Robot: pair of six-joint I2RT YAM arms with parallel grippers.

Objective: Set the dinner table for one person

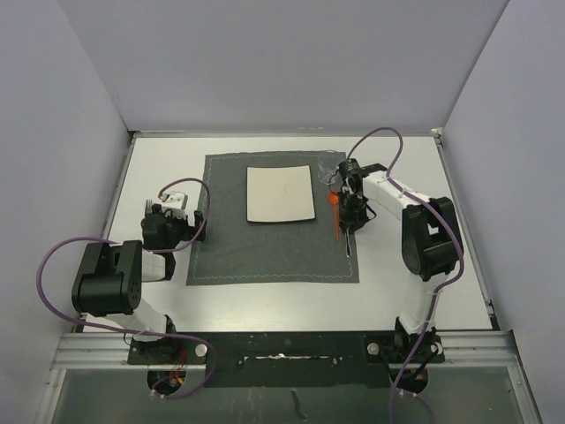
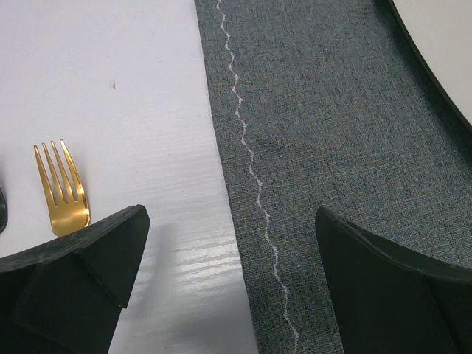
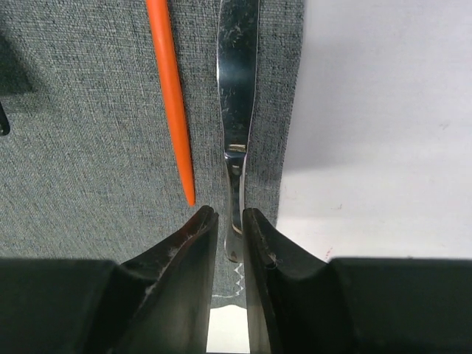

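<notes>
A dark grey placemat (image 1: 265, 261) holds a cream square plate (image 1: 280, 194). Along the mat's right side lies an orange spoon (image 3: 173, 99), its bowl at the far end. Beside it is a shiny knife (image 3: 237, 81), its handle running between the fingers of my right gripper, which is shut on it. The knife looks to be lying flat or nearly so on the mat. A gold fork (image 2: 68, 210) rests on the white table, left of the mat. My left gripper is open and empty over the mat's left edge.
A clear glass (image 1: 329, 164) stands at the mat's far right corner, close to the right arm. Something dark shows at the left border of the left wrist view. The near part of the mat is clear.
</notes>
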